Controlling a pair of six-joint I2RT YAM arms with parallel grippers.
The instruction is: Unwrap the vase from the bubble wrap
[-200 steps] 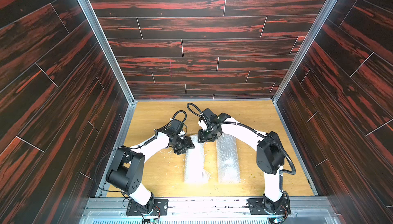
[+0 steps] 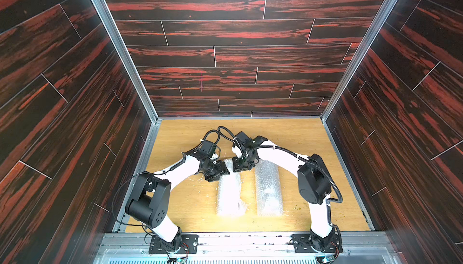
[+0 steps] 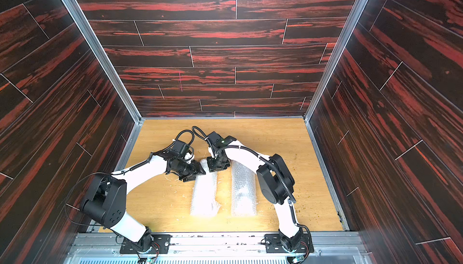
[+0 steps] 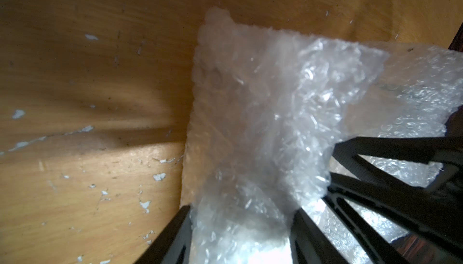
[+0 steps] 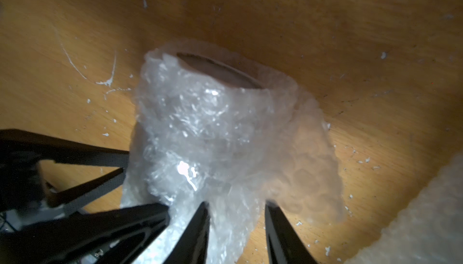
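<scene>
The bubble-wrapped bundle (image 2: 229,196) lies lengthwise on the table, left of centre in the right wrist view, where the vase's rim (image 5: 219,73) shows inside the crumpled wrap (image 5: 207,114). My left gripper is part open over the bundle, with wrap between its fingers; whether it grips the wrap is unclear. My right gripper is part open at the bundle's far end, beside my left gripper, its fingertips over the wrap near its edge.
A second piece of bubble wrap (image 2: 268,191) lies to the right, partly under my right arm. Bare wooden table (image 3: 154,196) is free at the left, back and far right. Dark panel walls enclose the table.
My right gripper dipped and shifted slightly left over the last second, with its arm's elbow shifting a little left. My left arm and both pieces of wrap look unchanged.
</scene>
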